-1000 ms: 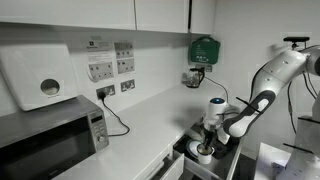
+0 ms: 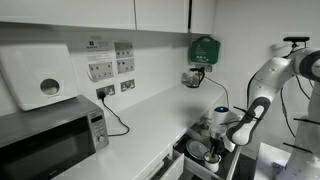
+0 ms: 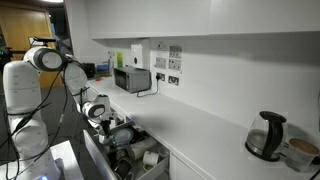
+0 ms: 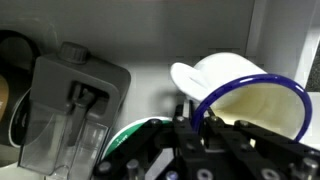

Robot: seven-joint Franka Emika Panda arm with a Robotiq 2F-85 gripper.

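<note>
A white mug (image 4: pixel 255 103) with a blue rim lies under my gripper in the wrist view. The fingers reach over the near side of its rim, and the fingers are shut on the mug there. Exterior view 1 shows the same white mug (image 2: pixel 211 160) low at the front of an open drawer, just below the gripper (image 2: pixel 213 151). The fingers hide part of the rim, and the mug's base is out of sight.
A clear container with a grey lid (image 4: pixel 75 100) stands left of the mug, with a green-rimmed item (image 4: pixel 135 140) close by. The open drawer (image 3: pixel 158 172) holds several pots and cups. The white countertop (image 2: pixel 110 160) beside it is mostly bare.
My gripper and the white mug have shifted together slightly right and down in exterior view 1. The arm leans further left than before.
</note>
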